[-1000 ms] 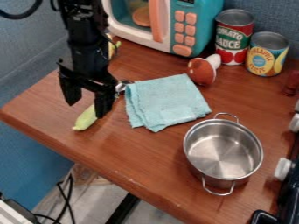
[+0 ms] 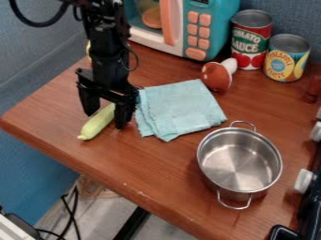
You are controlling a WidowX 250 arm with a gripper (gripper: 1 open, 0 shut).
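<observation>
My black gripper (image 2: 105, 107) is low over the left part of the wooden table, its fingers around the upper end of a pale yellow-green elongated object (image 2: 93, 127), perhaps a toy corn or vegetable. Whether the fingers are closed on it is hard to tell. A folded light-blue cloth (image 2: 182, 110) lies just right of the gripper.
A steel pot (image 2: 238, 159) stands at right front. A toy microwave (image 2: 175, 23), tomato can (image 2: 250, 42), second can (image 2: 287, 61) and toy mushroom (image 2: 217, 78) stand at the back. The table's left front (image 2: 38, 122) is bare.
The gripper has come down onto the pale elongated object, its fingertips now lower beside it. The other things have stayed put.
</observation>
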